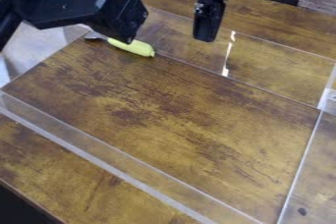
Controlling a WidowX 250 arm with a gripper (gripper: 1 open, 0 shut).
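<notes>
A yellow-green banana-like object [132, 47] lies on the wooden surface inside a clear-walled enclosure, with a small grey metal piece [94, 36] at its left end. My gripper [207, 27] is a dark shape at the top centre, above and to the right of the yellow object, apart from it. Whether its fingers are open or shut is unclear. A large dark shape, apparently part of the arm, covers the top left and hides what lies behind it.
Clear plastic walls [132, 164] border the wooden floor [157, 120]. The middle and right of the floor are empty.
</notes>
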